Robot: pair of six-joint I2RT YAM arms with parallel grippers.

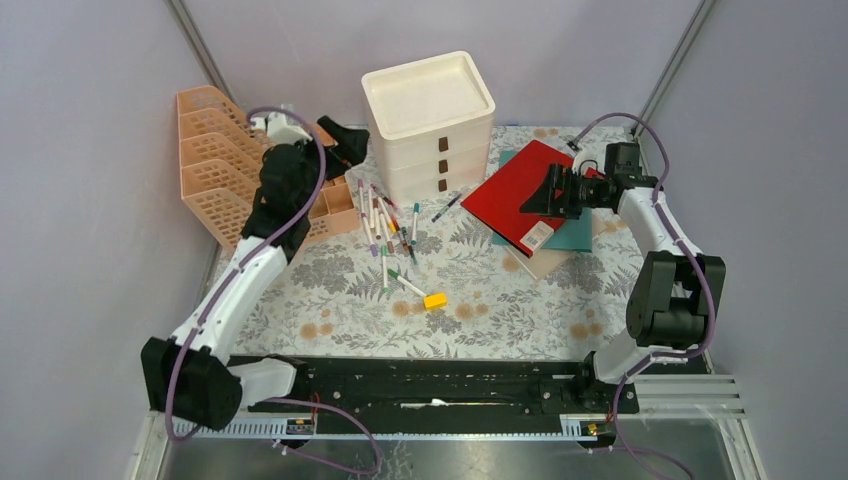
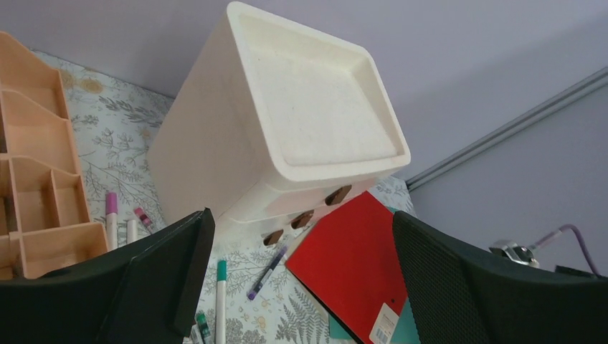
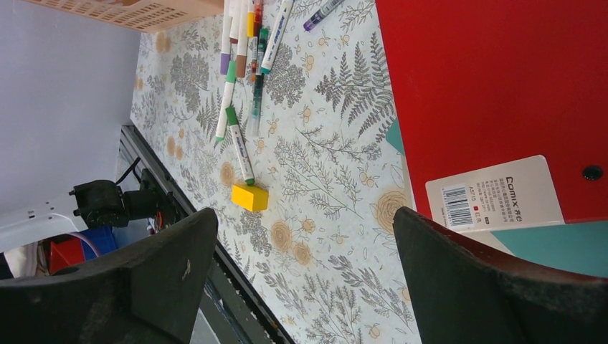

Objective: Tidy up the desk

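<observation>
A white three-drawer box [image 1: 428, 100] stands at the back centre. A peach organizer [image 1: 215, 175] is at the left. Markers [image 1: 384, 262] lie scattered before the box, near a yellow block [image 1: 434, 300]. A red folder [image 1: 500, 195] lies over teal [image 1: 573, 240] and beige [image 1: 545, 265] ones at the right. My left gripper [image 1: 345, 142] is open and raised left of the drawer box, above the desk. My right gripper [image 1: 548, 195] is open over the red folder, nothing between its fingers.
The floral desk top [image 1: 480, 330] is clear along its front. Grey walls surround it. Arm bases sit at the front edge.
</observation>
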